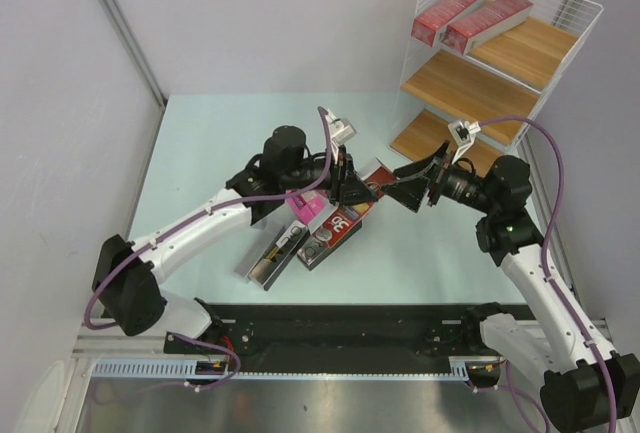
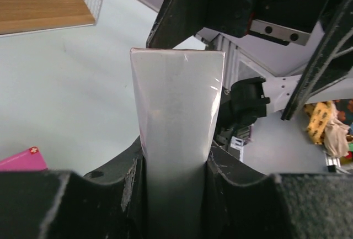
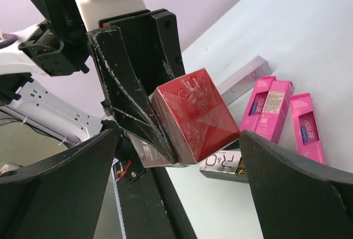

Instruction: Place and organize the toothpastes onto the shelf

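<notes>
My left gripper [image 1: 346, 185] is shut on a toothpaste box, raised above the table; its white face [image 2: 175, 112] fills the left wrist view's middle, and its red end [image 3: 196, 115] faces my right gripper in the right wrist view. My right gripper [image 1: 420, 181] stands open at that end, its fingers near the box. More toothpastes lie on the table: pink boxes [image 3: 308, 134], a pale one [image 3: 242, 79] and dark boxes [image 1: 275, 258]. The shelf [image 1: 470, 88] holds two red boxes [image 1: 448, 13] on its top level.
The table [image 1: 200, 133] is mostly clear at the left and back. The shelf stands at the back right, its middle and bottom boards empty where visible. Side walls bound the table.
</notes>
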